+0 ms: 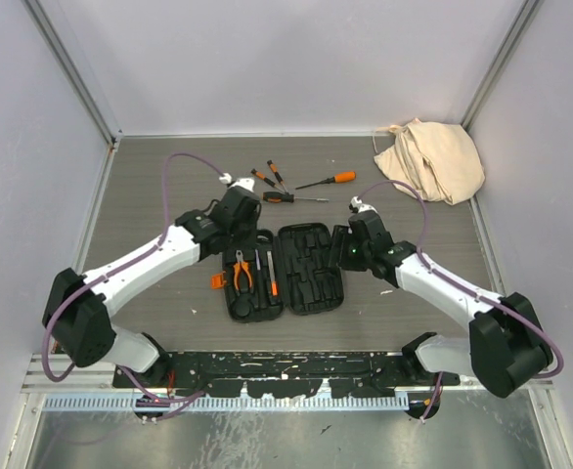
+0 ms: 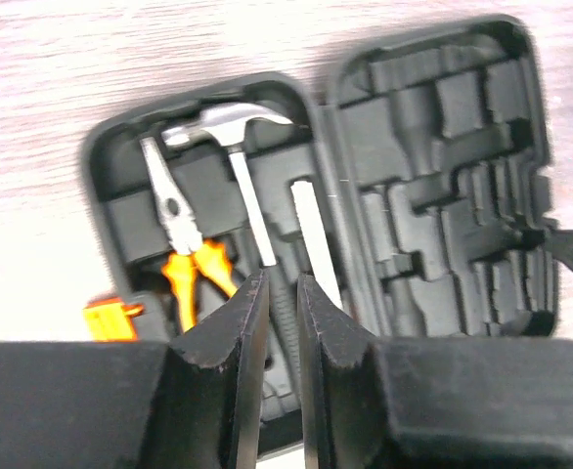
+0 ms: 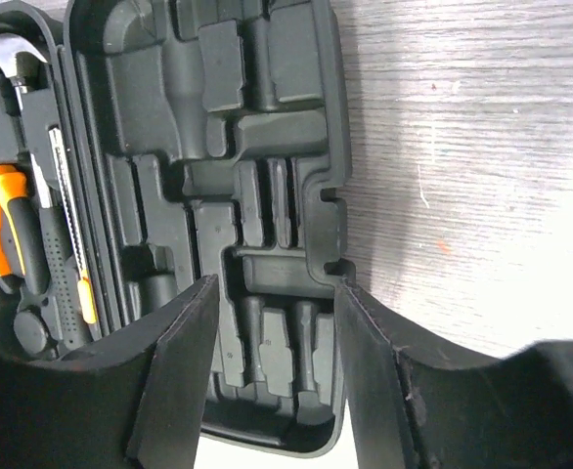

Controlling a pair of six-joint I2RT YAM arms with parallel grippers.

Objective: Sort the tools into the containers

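The open tool case (image 1: 307,296) lies mid-table. Its left half holds orange-handled pliers (image 2: 182,274), a small hammer (image 2: 252,210) and an orange-tipped blade tool (image 2: 311,230). The right half (image 3: 267,137) shows empty moulded slots. My left gripper is above the case's upper left, fingertips close together, nothing visible in them. My right gripper is over the right half's outer side, fingers apart with nothing between. Several screwdrivers (image 1: 344,177) lie behind the case.
A cream cloth bag (image 1: 429,161) sits at the back right. Bare tabletop (image 1: 140,191) surrounds the case, most clear at the back left and the right.
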